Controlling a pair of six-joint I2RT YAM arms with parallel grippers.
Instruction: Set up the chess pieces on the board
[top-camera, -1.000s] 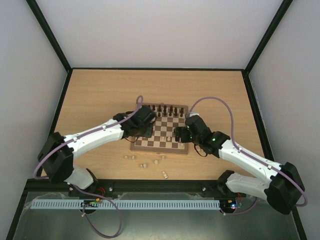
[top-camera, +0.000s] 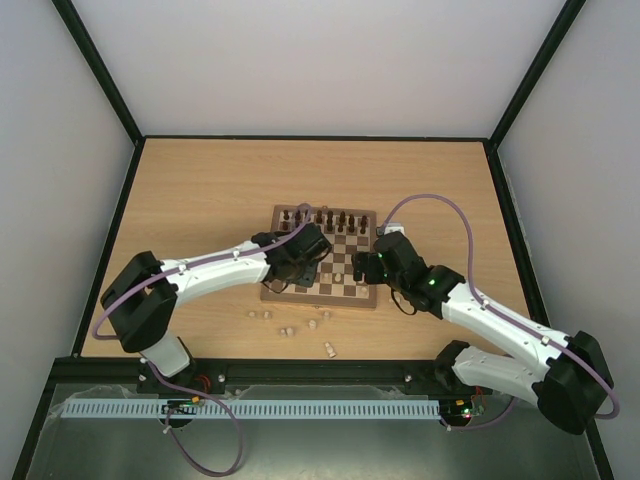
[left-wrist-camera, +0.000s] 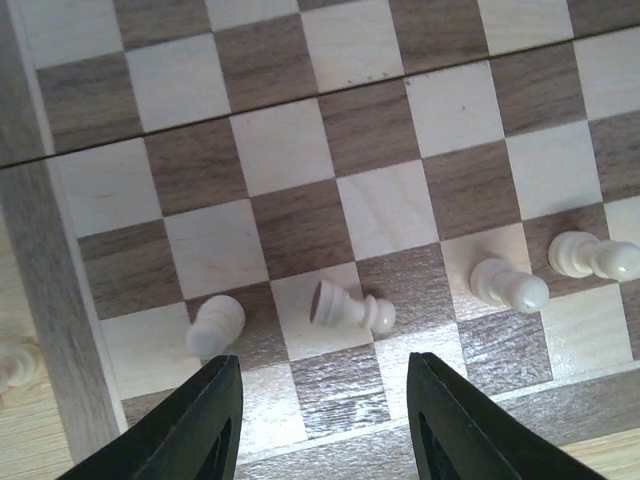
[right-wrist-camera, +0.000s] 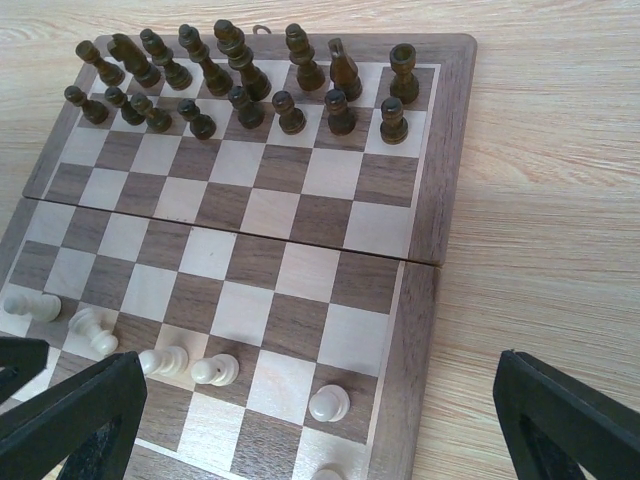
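The chessboard (top-camera: 325, 300) lies on the table, with dark pieces (right-wrist-camera: 240, 60) in two rows along its far side. Over the near left part my left gripper hangs open, nothing between its fingers. Just ahead of its fingertips a white pawn (left-wrist-camera: 345, 308) lies on its side. An upright white pawn (left-wrist-camera: 215, 325) stands to the left, and two more white pawns, one (left-wrist-camera: 508, 285) closer and one (left-wrist-camera: 592, 256) farther, are to the right. My right gripper, also open and empty, is above the board's near right; a white pawn (right-wrist-camera: 329, 403) shows between its spread fingers, below them.
Loose white pieces (top-camera: 287, 331) lie on the table in front of the board, one piece (top-camera: 330, 349) nearest the front edge. Both grippers are close together over the board. Bare table (top-camera: 440, 180) lies behind and to the right.
The right arm has shifted only slightly.
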